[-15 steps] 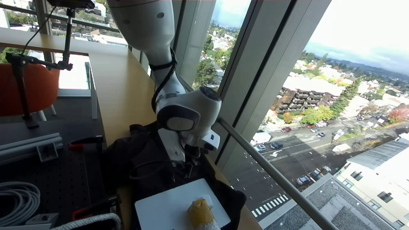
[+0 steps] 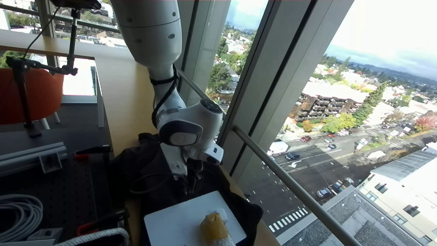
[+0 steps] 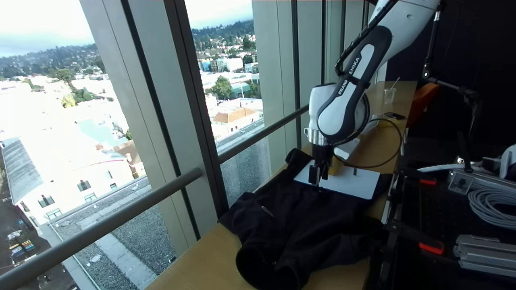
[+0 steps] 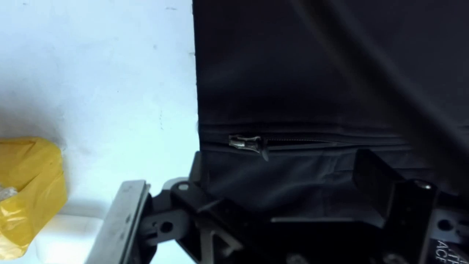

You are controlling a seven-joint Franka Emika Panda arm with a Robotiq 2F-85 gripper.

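A black garment (image 3: 295, 227) lies spread over the wooden counter, part of it beneath a white board. In the wrist view a zipper slider (image 4: 246, 143) sits near the board's edge, the zipper slightly parted to its right. My gripper is open above the cloth, its fingers wide apart with the zipper line just ahead of the gap. Nothing is held between them. In exterior view 2 the gripper (image 3: 317, 176) points down by the board's near edge; whether it touches the cloth cannot be told.
On the white board (image 2: 176, 219) rests a yellow-wrapped object (image 2: 214, 227), left of my gripper in the wrist view. A window rail (image 3: 251, 142) runs along one side. Clamps (image 3: 430, 247) and a coiled cable (image 3: 493, 205) occupy the black bench opposite.
In exterior view 1 my arm and gripper have shifted left, away from the window, and slightly lower. The garment, board and yellow object look unmoved.
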